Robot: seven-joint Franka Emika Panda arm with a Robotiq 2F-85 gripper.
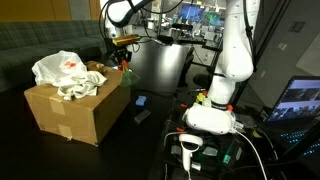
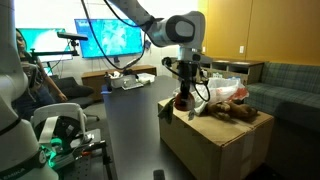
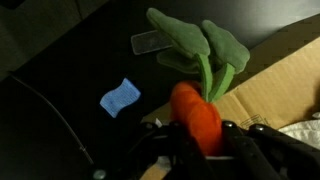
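An orange plush carrot [image 3: 203, 122] with green fabric leaves [image 3: 180, 35] is clamped between the fingers of my gripper. In exterior view 1 the gripper [image 1: 124, 62] hangs at the right edge of the cardboard box [image 1: 62, 116], with the leaves [image 1: 137, 74] dangling outside that edge. Exterior view 2 shows the carrot [image 2: 181, 103] at the box's near left corner, its leaves [image 2: 165, 113] to the left. A white cloth [image 1: 58, 66] and a brown plush [image 1: 85, 88] lie at the top of the box.
A blue sponge-like piece [image 3: 120, 97] and a grey rectangular item [image 3: 150, 42] lie on the dark table. Another dark item [image 1: 142, 116] rests right of the box. Bare table stretches in front of the box; a laptop [image 1: 297, 112] stands far right.
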